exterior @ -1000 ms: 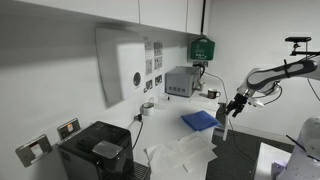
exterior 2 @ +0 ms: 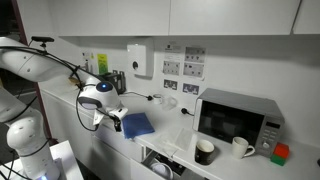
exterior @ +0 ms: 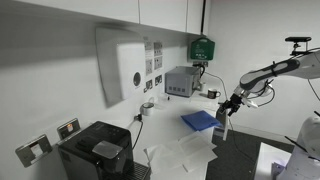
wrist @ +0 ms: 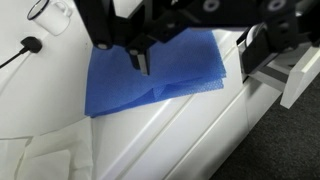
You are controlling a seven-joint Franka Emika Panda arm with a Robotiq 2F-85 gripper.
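Observation:
A folded blue cloth (exterior 2: pixel 136 124) lies flat on the white counter; the wrist view shows this cloth (wrist: pixel 165 75) below my fingers. My gripper is open, with its fingers (wrist: pixel 142 62) spread wide and nothing held between them. It hangs near the counter's front edge, beside the cloth, as exterior view 1 shows for the gripper (exterior: pixel 229 107). An open drawer (exterior 2: pixel 160 168) juts out below the counter, and its white side (wrist: pixel 300 78) appears at the right of the wrist view.
White paper sheets (exterior: pixel 182 154) are spread on the counter. A microwave (exterior 2: pixel 238 124), a black mug (exterior 2: pixel 204 151) and a pale mug (exterior 2: pixel 242 147) stand at one end. A black appliance (exterior: pixel 104 148) occupies the other end. Wall cupboards overhang the counter.
The arm has shifted slightly, bringing the gripper a little leftward in exterior view 1. The blue cloth and the other objects have stayed in place.

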